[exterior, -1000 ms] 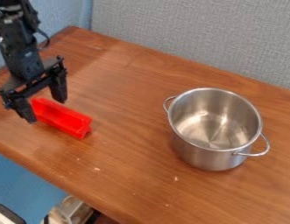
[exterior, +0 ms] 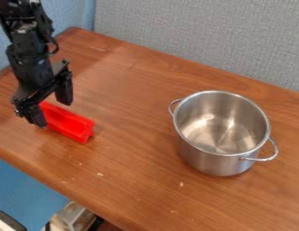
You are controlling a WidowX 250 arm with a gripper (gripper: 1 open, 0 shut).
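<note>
A red rectangular block point(exterior: 70, 124) lies on the wooden table at the left, angled toward the front. My black gripper point(exterior: 48, 106) hangs over its far-left end, open, with its fingers spread low around that end; whether they touch the block is hard to tell. A steel pot point(exterior: 218, 135) with two side handles stands upright on the right side of the table.
The wooden table point(exterior: 139, 180) is bare between block and pot and along the back. Grey and blue padded walls point(exterior: 200, 36) border the back and left. A blue surface with metal hardware shows below the table's front-left edge.
Over the last second my gripper has shifted slightly and settled at the block's left end. The block and pot look unchanged.
</note>
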